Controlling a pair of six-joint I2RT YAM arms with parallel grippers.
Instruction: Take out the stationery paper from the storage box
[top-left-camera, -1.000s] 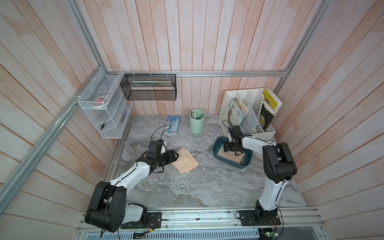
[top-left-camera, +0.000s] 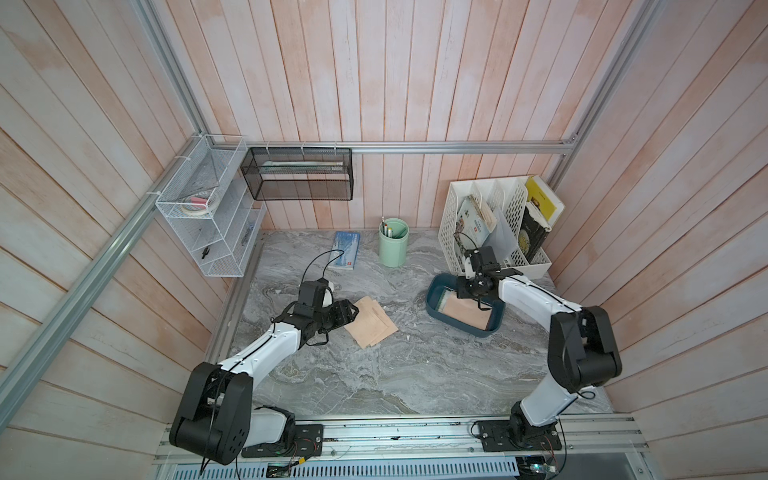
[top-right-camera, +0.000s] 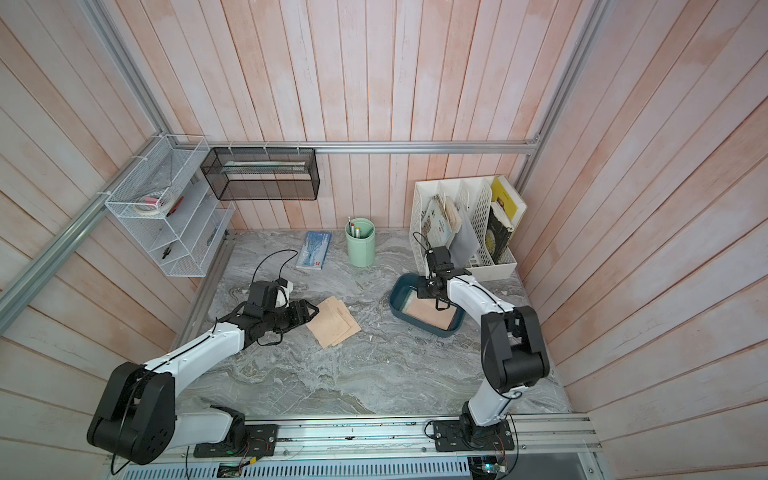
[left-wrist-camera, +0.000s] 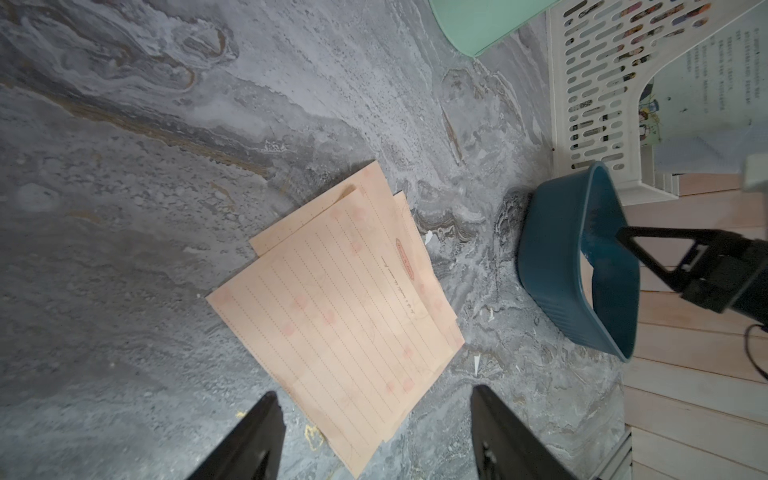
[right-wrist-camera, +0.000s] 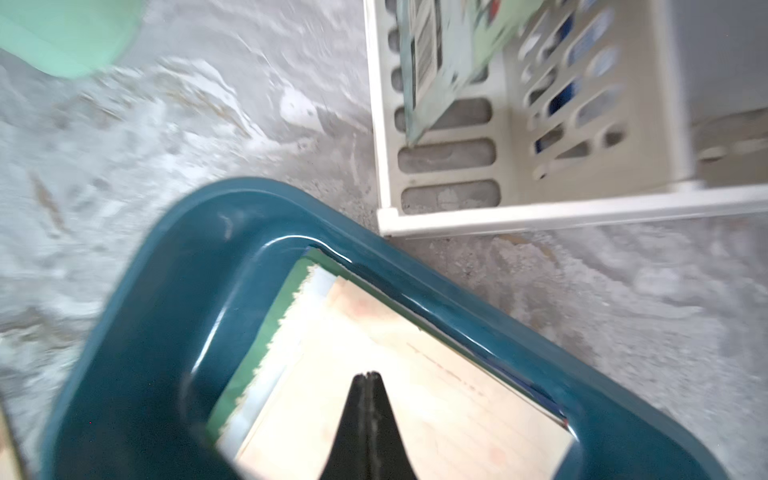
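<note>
The dark teal storage box on the right holds pinkish stationery paper over white and green sheets. My right gripper is shut above it, its fingertips together, with no held sheet visible. Several loose lined stationery sheets lie fanned on the counter left of the box. My left gripper hangs open over those sheets, nothing between its fingers.
A white file organizer with folders stands behind the box. A mint pen cup and a blue notebook sit at the back. Wire baskets hang on the rails. The front middle counter is mostly clear.
My right gripper has shifted slightly right and its arm's elbow has swung right, uncovering more of the box's paper. The left arm and loose sheets look unchanged.
</note>
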